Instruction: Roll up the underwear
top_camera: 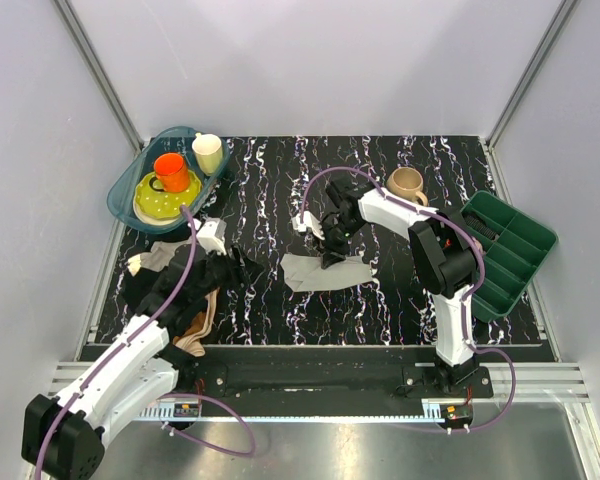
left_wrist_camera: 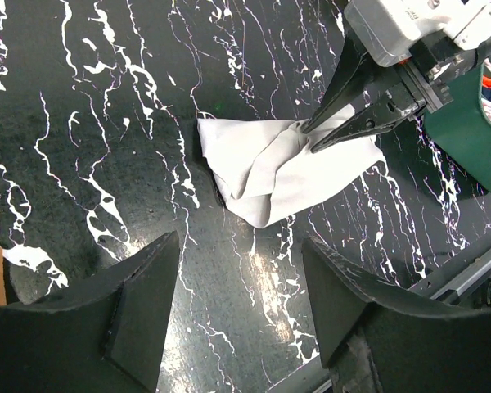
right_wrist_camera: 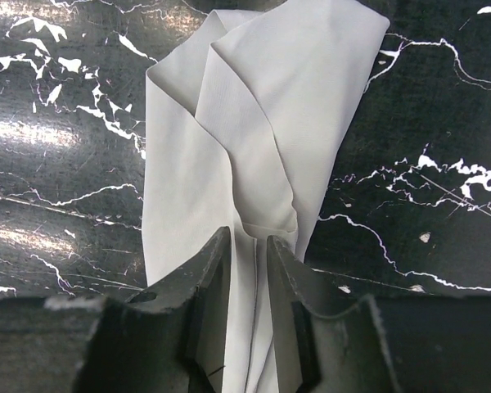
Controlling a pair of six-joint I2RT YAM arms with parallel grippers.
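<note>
The grey-white underwear [top_camera: 328,275] lies folded into a flat strip at the middle of the dark marbled table. In the right wrist view, folded layers of the underwear [right_wrist_camera: 311,90] overlap lengthwise. My right gripper is at the cloth, its fingers a little apart on both sides of a raised fold edge; a firm grip does not show. From the left wrist view, the right gripper's fingers [left_wrist_camera: 356,131] reach down onto the underwear [left_wrist_camera: 311,180]. Left of the cloth, my left gripper [top_camera: 252,268] stands open, with only bare table showing between its fingers.
A green divided bin [top_camera: 520,250] stands at the right, a tan mug [top_camera: 407,184] at the back. The blue tub [top_camera: 120,200] with dishes is back left. Brown and dark cloths [top_camera: 205,325] lie under my left arm. Table in front of the underwear is clear.
</note>
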